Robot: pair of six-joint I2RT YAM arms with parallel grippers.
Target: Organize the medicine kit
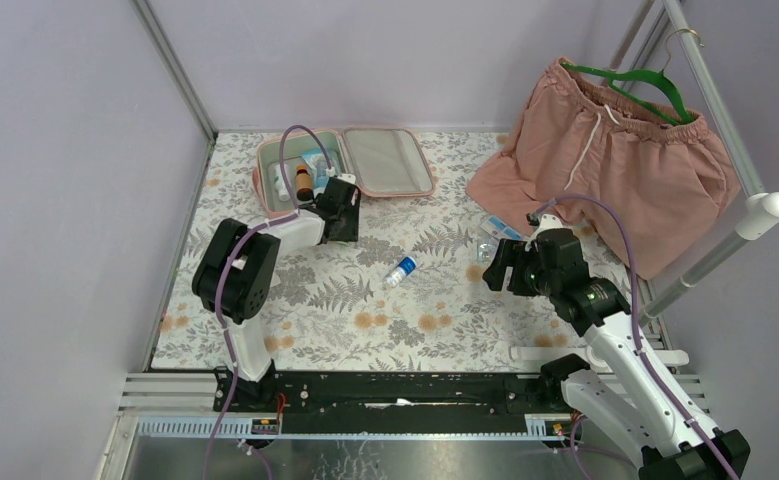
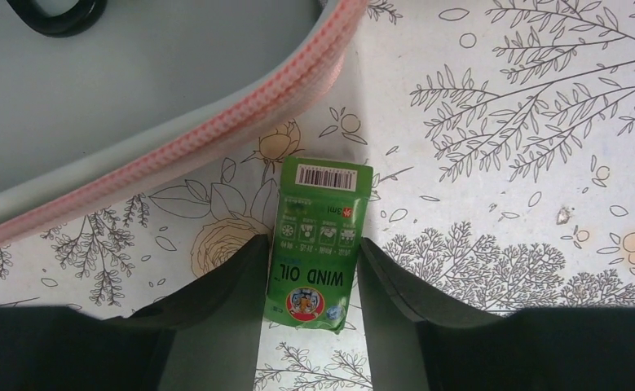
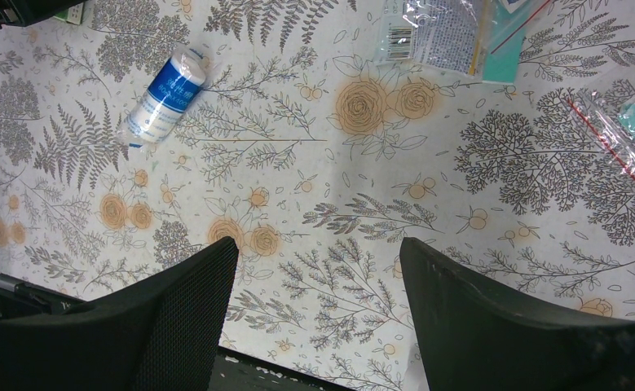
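A green Wind Oil packet (image 2: 318, 236) lies on the table beside the pink-edged kit case (image 2: 159, 138). My left gripper has its fingertips at both sides of the packet; whether it grips it is unclear. In the top view the case's compartment (image 1: 266, 155) holds bottles and a blue packet, beside its open lid (image 1: 387, 160). A white-and-blue roll (image 3: 165, 96) lies mid-table. Clear bags (image 3: 444, 37) lie toward the right. My right gripper is open and empty above the table.
Pink shorts (image 1: 595, 170) hang on a green hanger at the back right, partly over the table. The middle and front of the table are mostly clear around the roll.
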